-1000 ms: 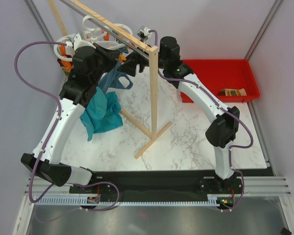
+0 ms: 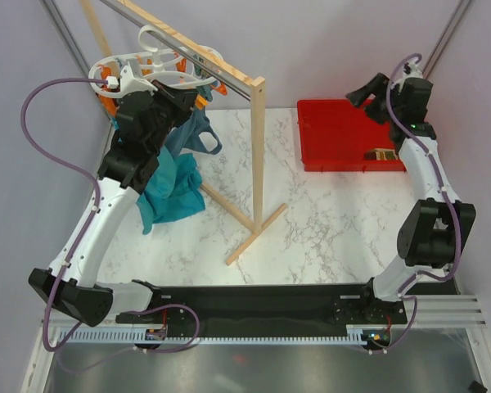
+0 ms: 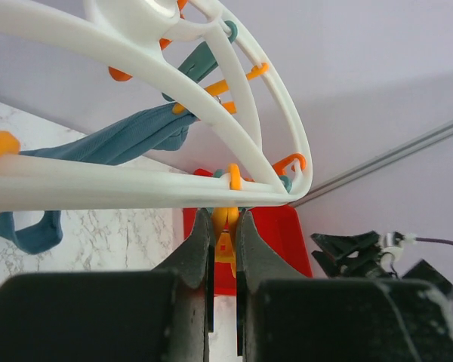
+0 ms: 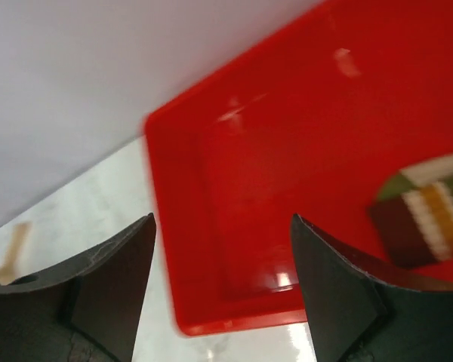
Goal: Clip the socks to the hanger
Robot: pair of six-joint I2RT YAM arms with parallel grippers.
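The white round hanger (image 2: pixel 180 80), with orange and teal clips, hangs from the wooden stand at the top left. In the left wrist view my left gripper is shut on an orange clip (image 3: pixel 235 178) at the hanger's (image 3: pixel 128 188) rim. No sock shows in that clip. A sock (image 4: pixel 419 222) with brown, orange and green parts, blurred, lies in the red bin (image 2: pixel 321 135). Over that bin is my right gripper, its fingers apart with nothing between them; the sock lies to the right of them in the right wrist view.
Blue-grey cloth (image 3: pixel 128 136) hangs from the hanger, and teal cloth (image 2: pixel 173 196) hangs lower down. The stand's wooden post (image 2: pixel 258 164) rises between the arms. White marbled table (image 2: pixel 344 229) is clear in front of the bin.
My right arm has swung right, from beside the hanger and post to over the red bin. The left gripper has stayed at the hanger, with its arm shifted slightly.
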